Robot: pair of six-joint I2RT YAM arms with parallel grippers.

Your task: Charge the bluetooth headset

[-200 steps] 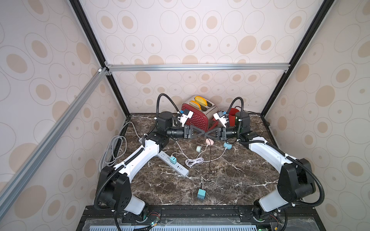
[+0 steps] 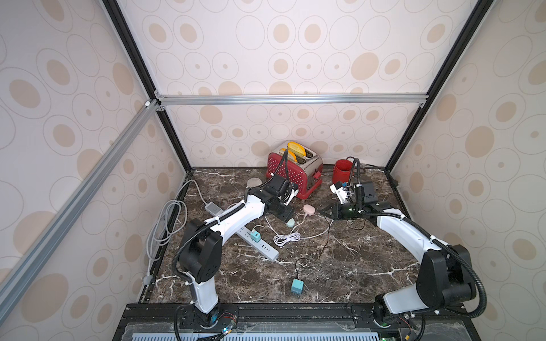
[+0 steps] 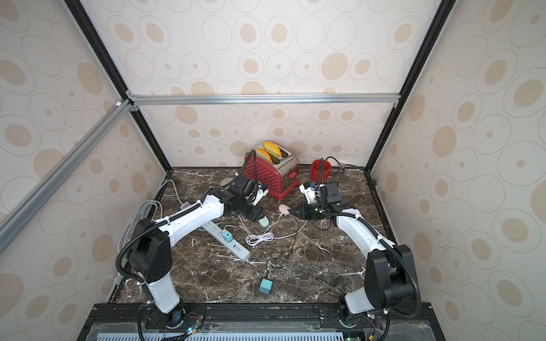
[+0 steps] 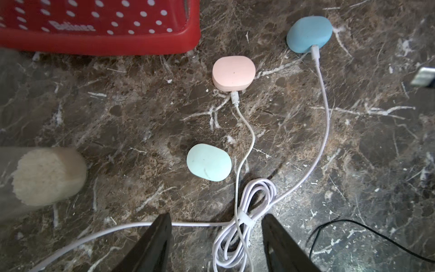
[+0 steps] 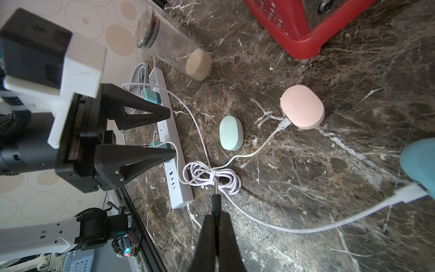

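A mint earbud case (image 4: 208, 161) lies uncabled on the marble table. My open left gripper hangs over it, nothing between its fingers. A pink case (image 4: 233, 70) and a blue case (image 4: 309, 31) have white cables plugged in. My right gripper is shut near the blue case; a thin black cable (image 4: 371, 231) runs below it to a cyan adapter (image 2: 297, 286) at the front, its upper end unclear. A coiled white cable (image 5: 210, 179) lies beside the mint case. More cyan adapters (image 2: 255, 236) sit in the power strip (image 2: 267, 250).
A red toaster (image 2: 290, 176) and a red cup (image 3: 320, 169) stand at the back. A glass jar (image 5: 172, 52) is beside the toaster. The front right of the table is clear.
My left gripper has drawn back from the right one and tilted down over the mint case. The right gripper has moved slightly rightward and lower.
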